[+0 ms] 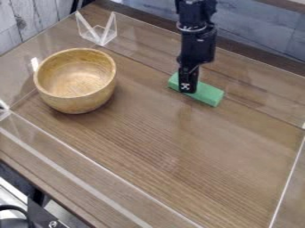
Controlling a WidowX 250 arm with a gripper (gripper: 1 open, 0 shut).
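A mint-green rectangular block point(205, 94) lies on the wooden table point(155, 165), right of centre. My dark gripper point(186, 86) reaches down from the top of the camera view to the block's left part, its tips at or just over the block. The gripper looks shut, with nothing visible between its fingers; whether it touches the block cannot be told.
A large tan bowl point(73, 100) sits at the left. A clear, V-shaped plastic object point(93, 31) stands at the back left. The front and right of the table are clear.
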